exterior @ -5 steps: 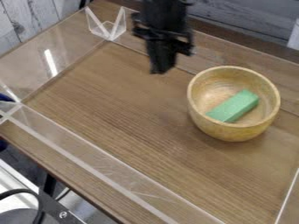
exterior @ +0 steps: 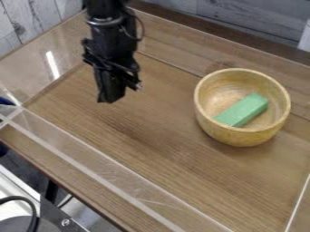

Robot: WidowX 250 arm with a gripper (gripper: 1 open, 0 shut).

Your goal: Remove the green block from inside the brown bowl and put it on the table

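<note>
The green block point(exterior: 244, 111) lies inside the brown bowl point(exterior: 222, 83) on the right side of the table, resting slantwise against the bowl's inner side. My dark gripper point(exterior: 116, 91) hangs over the bare wood at the left, well away from the bowl. It is shut, with nothing green or any other object at its fingertips. The fingers' exact tips are small and dark against the wood.
Bare wooden table point(exterior: 158, 163) stretches between the gripper and the bowl and across the front. Clear tray-like edging runs along the left and lower left. A black cable point(exterior: 27, 205) sits in the bottom left corner.
The arm has swung from the top middle, near the bowl, over to the left and a little nearer the camera. Bowl and green block have stayed in place.
</note>
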